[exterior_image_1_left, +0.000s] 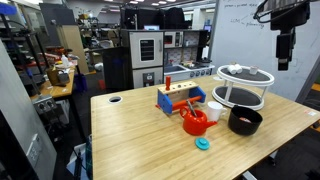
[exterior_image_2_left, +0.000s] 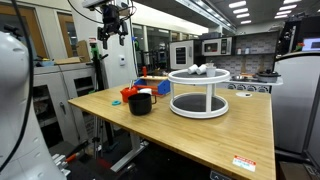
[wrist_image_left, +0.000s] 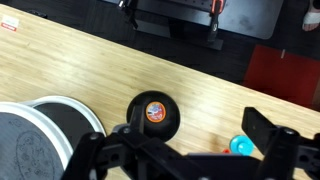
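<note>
My gripper (exterior_image_1_left: 284, 66) hangs high above the right end of the wooden table, pointing down and well clear of everything on it. In the wrist view the gripper is open, its fingers wide apart with nothing held. Below it stands a black pot (wrist_image_left: 137, 125) with a small round, colourful item (wrist_image_left: 155, 112) inside. Beside the pot on the table are a red kettle-like pot (exterior_image_1_left: 196, 125), a white cup (exterior_image_1_left: 215, 111) and a turquoise lid (exterior_image_1_left: 202, 143). A toy workbench (exterior_image_1_left: 180, 96) in red, blue and yellow sits behind them.
A white two-tier round stand (exterior_image_1_left: 262, 83) rises at the table's far right, behind the black pot, with white items (exterior_image_2_left: 200, 71) on its top. The left part of the table (exterior_image_1_left: 125, 135) is largely bare. A whiteboard (exterior_image_1_left: 250, 35) stands behind.
</note>
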